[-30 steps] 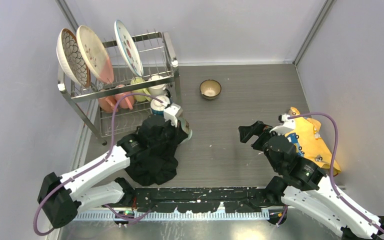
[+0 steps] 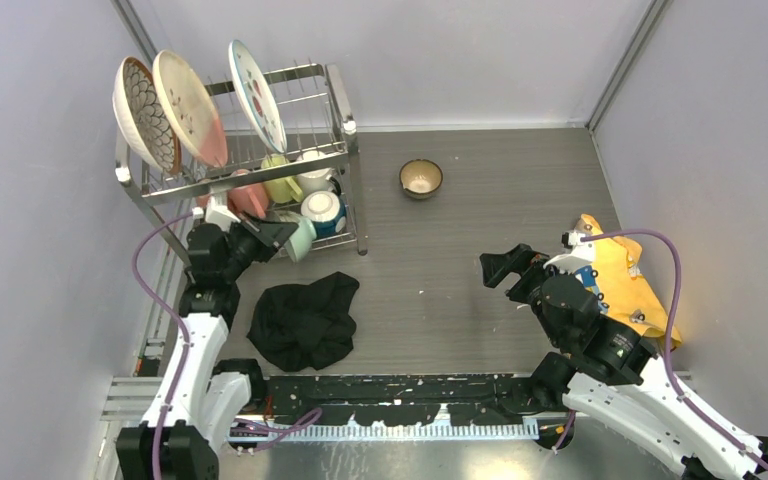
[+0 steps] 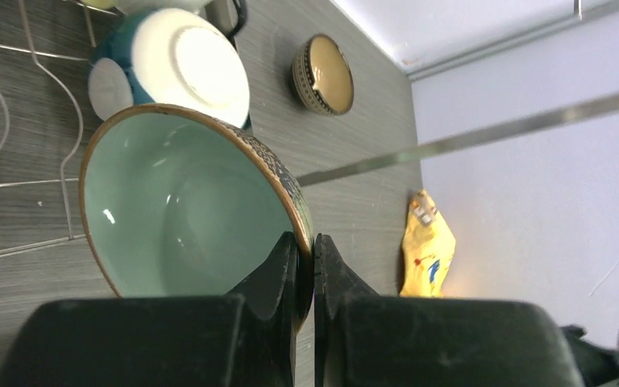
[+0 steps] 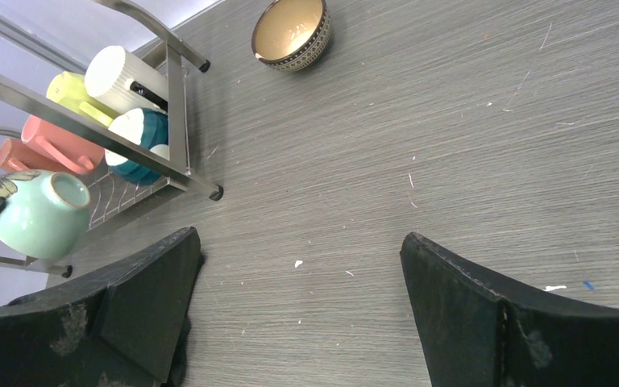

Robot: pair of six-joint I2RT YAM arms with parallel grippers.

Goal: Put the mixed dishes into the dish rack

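Observation:
My left gripper (image 2: 278,235) is shut on the rim of a mint-green bowl (image 3: 173,205), held tilted at the front of the rack's lower tier. The steel dish rack (image 2: 320,160) holds plates and a bowl on top, and pink, yellow and white mugs plus a blue-and-white bowl (image 3: 201,68) below. A small tan patterned bowl (image 2: 420,178) sits on the floor right of the rack. My right gripper (image 2: 500,268) is open and empty over the bare surface.
A crumpled black cloth (image 2: 302,320) lies in front of the rack. A yellow bag (image 2: 630,290) lies by the right wall. The middle right floor is clear.
My left gripper has moved leftward and toward the rack with the mint bowl, away from over the black cloth. The right arm is nearly still.

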